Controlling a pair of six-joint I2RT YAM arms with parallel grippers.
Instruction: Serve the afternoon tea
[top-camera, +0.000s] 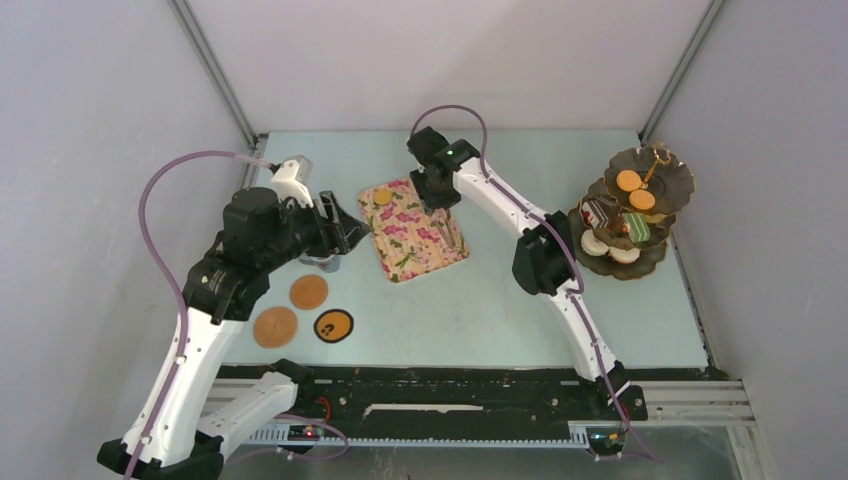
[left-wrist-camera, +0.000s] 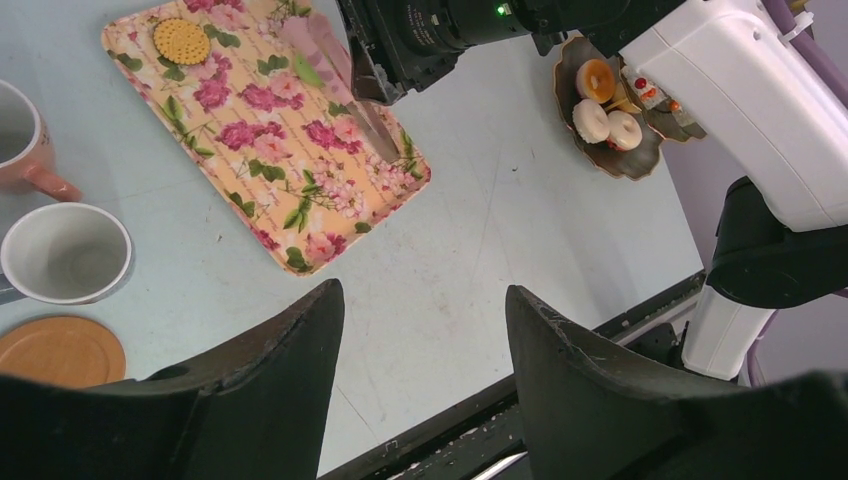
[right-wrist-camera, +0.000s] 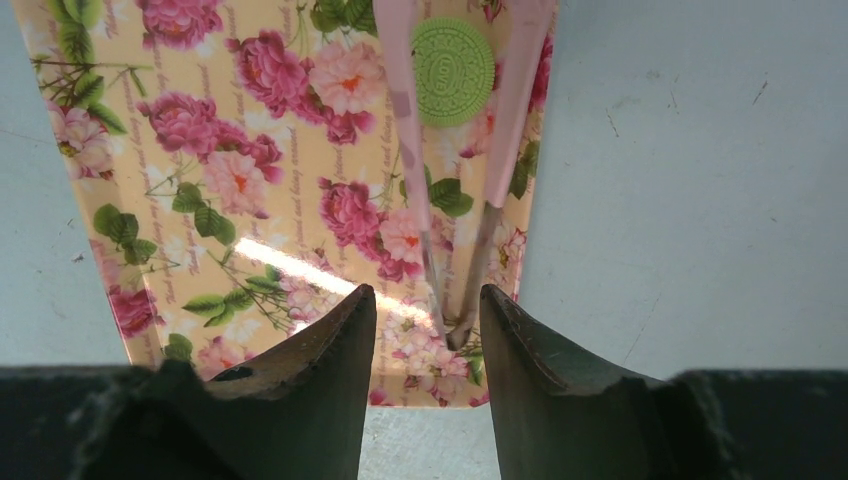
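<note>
Pink tongs with metal tips (right-wrist-camera: 413, 170) appear over the floral tray (right-wrist-camera: 240, 350), their arms on either side of a green round biscuit (right-wrist-camera: 453, 72). In the right wrist view the tips show in the gap of my right gripper; its fingers stand apart and do not clasp them. From above, this gripper (top-camera: 436, 205) is over the tray's upper right side. A yellow biscuit (left-wrist-camera: 181, 41) lies at the tray's far left corner. My left gripper is open and empty, held left of the tray. The tiered stand (top-camera: 625, 268) carries cakes and round pastries.
Two cups, a pink-handled one (left-wrist-camera: 15, 140) and a white one (left-wrist-camera: 68, 252), stand under the left arm. Round coasters (top-camera: 309, 292) lie near the front left. Table space in front of the tray is clear.
</note>
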